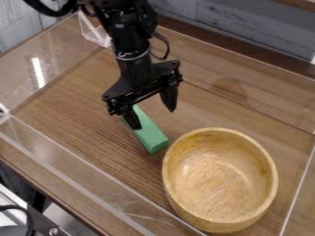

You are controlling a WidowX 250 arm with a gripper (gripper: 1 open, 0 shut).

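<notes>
A green rectangular block [150, 135] lies on the wooden table, angled toward the lower right. My black gripper [140, 105] hangs over the block's upper-left end, its fingers spread open on either side; whether they touch the block cannot be told. A round cream-coloured bowl [219, 182] sits at the lower right, just beside the block.
The wooden table [74, 101] has free room to the left and upper right. A clear plastic barrier [62, 161] runs along the lower left, and a grey wall stands behind at the back right.
</notes>
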